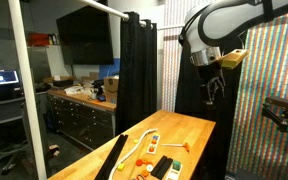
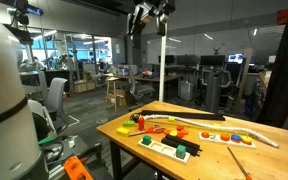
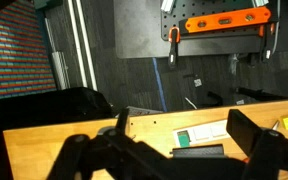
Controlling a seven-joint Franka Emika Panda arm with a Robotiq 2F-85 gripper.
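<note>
High above the table's edge hangs my gripper, its two dark fingers [image 3: 243, 130] wide apart and nothing between them. From the side it appears as the dark gripper [image 1: 210, 92] below the white arm, well clear of the tabletop. The wooden table [image 1: 185, 128] carries a white tray with green blocks [image 2: 152, 144], a dark block [image 2: 174, 143] and a longer white board [image 2: 220, 137]. In the wrist view a white tray with a green end [image 3: 200, 131] and a dark bar [image 3: 198, 152] lie near the table's edge, partly cut off by the gripper.
Several small red and yellow pieces lie around the table's middle, with a long black bar [image 2: 192, 114] behind them. A thin stick [image 2: 240, 164] lies near the right. The wrist view also shows dark floor [image 3: 209, 75] and an orange tool [image 3: 224, 21] beyond the edge.
</note>
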